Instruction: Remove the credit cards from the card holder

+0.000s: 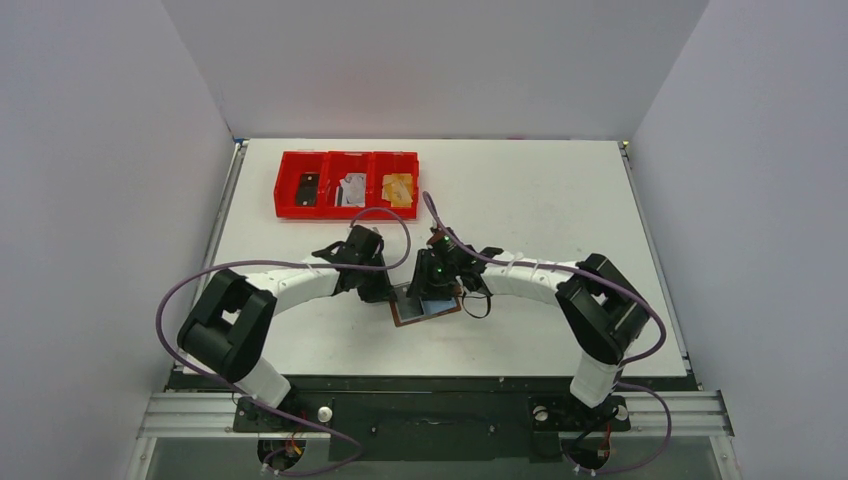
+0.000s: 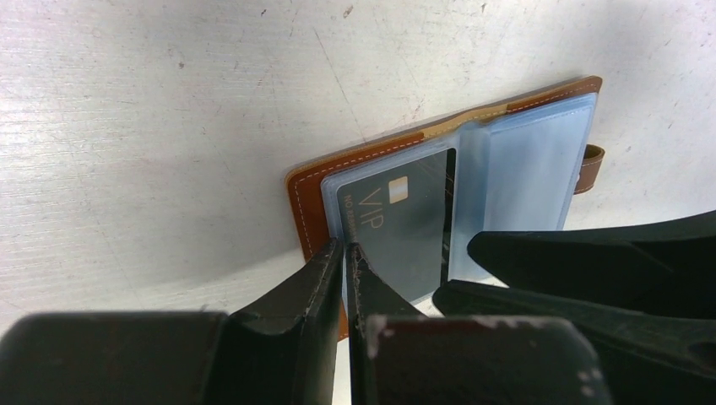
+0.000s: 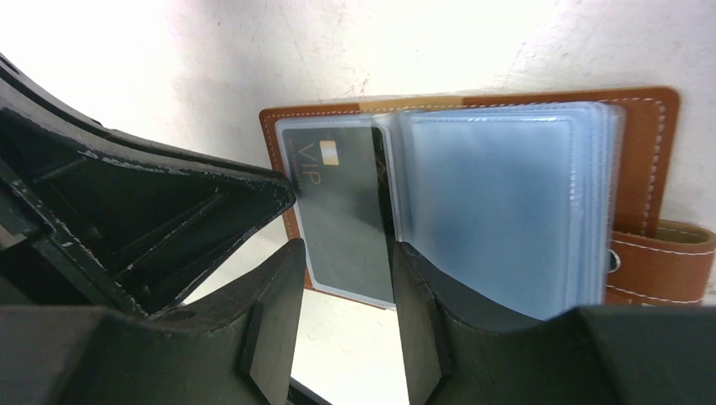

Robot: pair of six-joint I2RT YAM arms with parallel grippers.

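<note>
The brown leather card holder (image 1: pixel 424 304) lies spread flat on the table between both arms. Under its left clear sleeve is a dark grey card marked VIP (image 2: pixel 393 215). On the right, a pale blue clear sleeve (image 3: pixel 498 202) shows no card on its face. My left gripper is shut at the holder's left edge, its tips touching the sleeve's border; whether a thin edge is pinched there cannot be seen. My right gripper stands open over the card, one finger by each side of it, with nothing gripped.
At the back left is a red tray (image 1: pixel 323 184) with three compartments, holding a dark item (image 1: pixel 307 188), whitish cards (image 1: pixel 352 190) and yellowish ones (image 1: pixel 398 189). The holder's strap (image 3: pixel 663 266) sticks out right. Table right and front is clear.
</note>
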